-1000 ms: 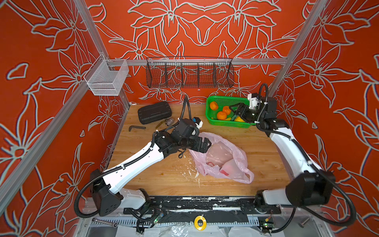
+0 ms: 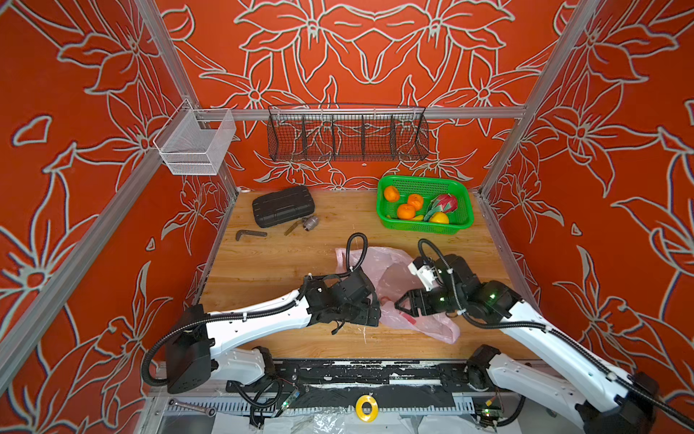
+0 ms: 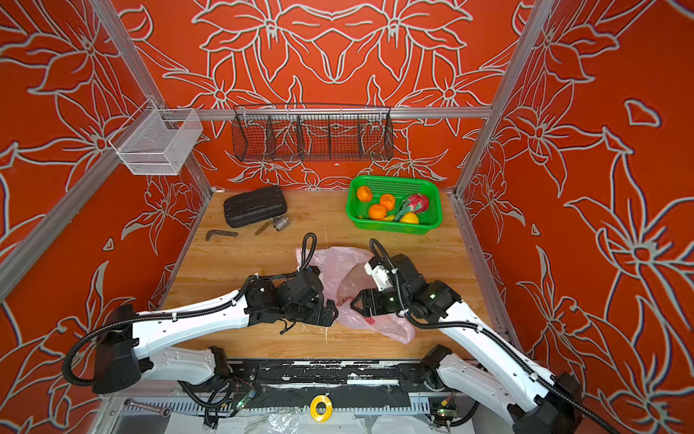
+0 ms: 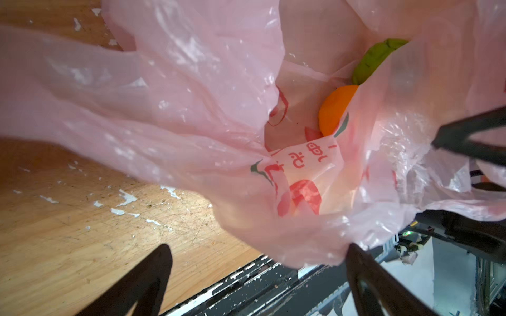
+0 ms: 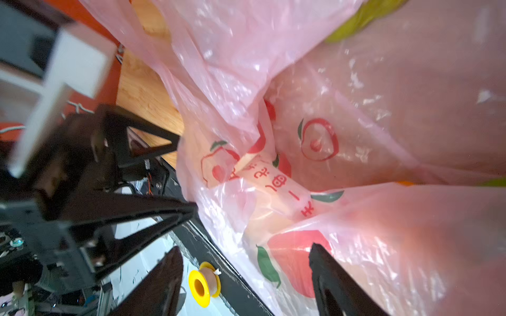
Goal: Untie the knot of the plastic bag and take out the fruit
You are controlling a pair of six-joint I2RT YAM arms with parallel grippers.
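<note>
The pink plastic bag (image 2: 441,325) lies spread and crumpled on the table, its mouth loose. Inside, an orange (image 4: 334,108) and a green item (image 4: 376,58) show in the left wrist view. My left gripper stands open over the bag's near left edge, its fingers either side of a fold. My right gripper is over the bag's right part, fingers apart around crumpled film, not visibly closed on it.
A green basket (image 2: 426,227) with oranges, dragon fruit and other fruit stands at the back right. A black case (image 2: 282,206) and small tools lie back left. Bare wood is free at the left.
My right gripper has come down from over the green basket to the bag. My left gripper has moved down toward the bag's near edge.
</note>
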